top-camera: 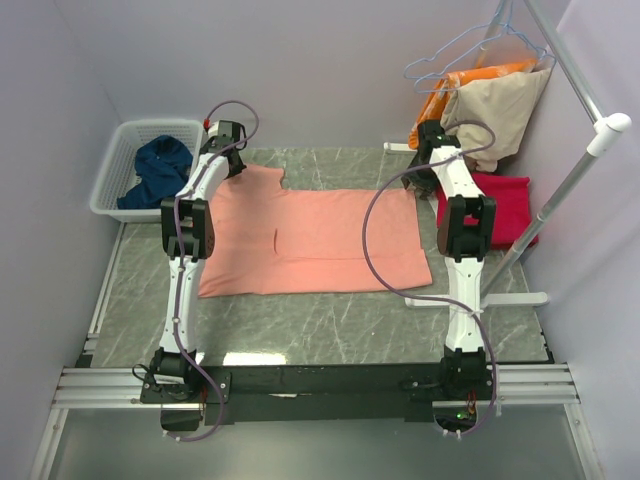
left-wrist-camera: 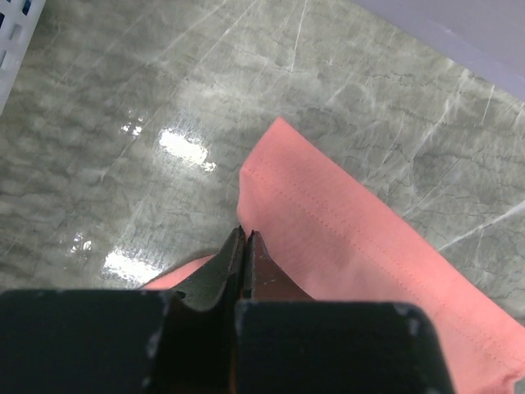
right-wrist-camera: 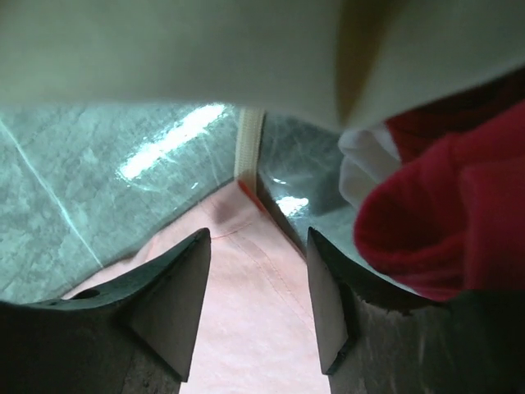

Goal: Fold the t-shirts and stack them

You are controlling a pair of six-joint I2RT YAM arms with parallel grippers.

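Observation:
A salmon-pink t-shirt (top-camera: pixel 340 225) lies flat across the table, a sleeve reaching up at its far left. My left gripper is shut on the cloth near that sleeve, and the sleeve's hemmed end (left-wrist-camera: pixel 328 201) spreads out beyond the fingertips. At the far right corner of the shirt, my right gripper stands open; in the right wrist view the shirt corner (right-wrist-camera: pixel 234 209) shows between and just past its fingers. Nothing is gripped there. The left fingertips hide the exact spot of cloth they pinch.
A white basket (top-camera: pixel 107 180) with a dark blue garment (top-camera: pixel 160 165) stands at the back left. Red cloth (top-camera: pixel 508 205) lies right of the shirt, near the rack's pole (top-camera: pixel 545 205). Beige cloth (right-wrist-camera: pixel 205 49) hangs close ahead of the right gripper. The front table strip is clear.

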